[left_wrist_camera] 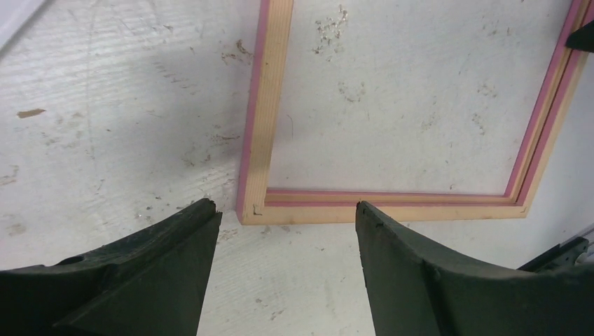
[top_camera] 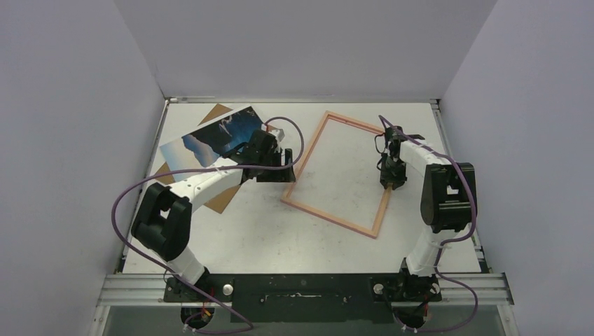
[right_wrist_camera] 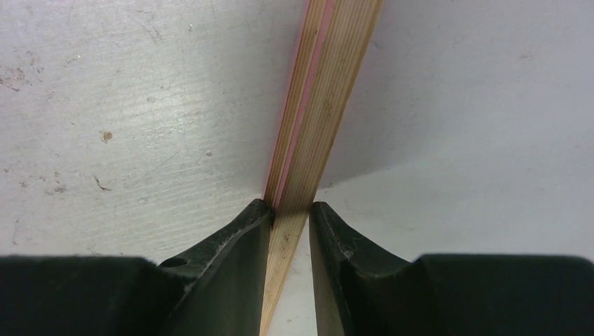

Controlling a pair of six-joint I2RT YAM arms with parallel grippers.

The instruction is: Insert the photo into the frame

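A light wooden frame (top_camera: 329, 217), with no photo in it, is turned slightly on the white table. My right gripper is shut on its right side bar, one finger on each side of the wood. My left gripper stands open by the frame's left bar (left_wrist_camera: 263, 119), its fingers apart with no contact visible. In the top view the left gripper covers part of that bar. The photo (top_camera: 223, 136), dark blue with pale clouds, lies at the back left, partly hidden by the left arm.
A brown backing board (top_camera: 225, 197) lies under the photo, its corners sticking out. Bare table (top_camera: 259, 245) stretches in front of the frame. Grey walls stand close on both sides.
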